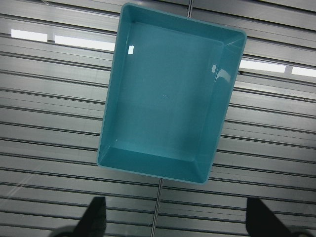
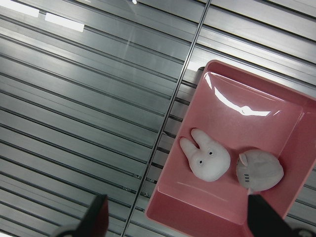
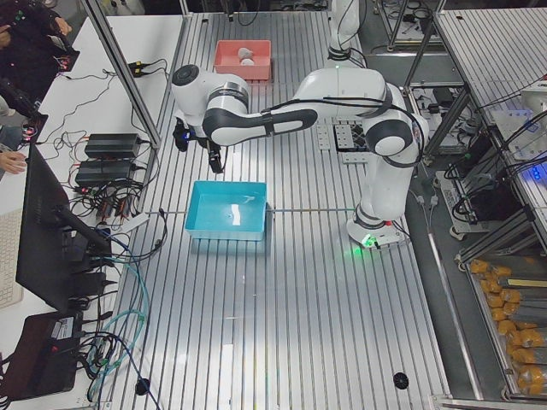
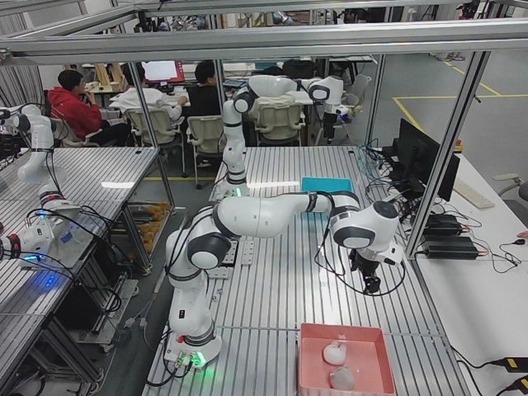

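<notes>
The empty teal bin [image 3: 226, 209] sits on the slatted metal table, centred below my left gripper [image 3: 198, 147] in the left wrist view; that gripper's dark fingers stand apart with nothing between them. A pink bin [image 4: 306, 346] holds two soft toys, a white rabbit-eared one [image 2: 210, 163] and a greyish one [image 2: 260, 170]. My right gripper [image 4: 365, 272] hangs raised near the pink bin, fingers apart at the bottom edge of its wrist view, holding nothing visible.
Flat plates with holes [image 3: 346, 141] lie by the table's right side. A monitor [image 3: 47, 231], black boxes [image 3: 111, 146] and cables line the left side. The table's front half [image 3: 273, 333] is clear.
</notes>
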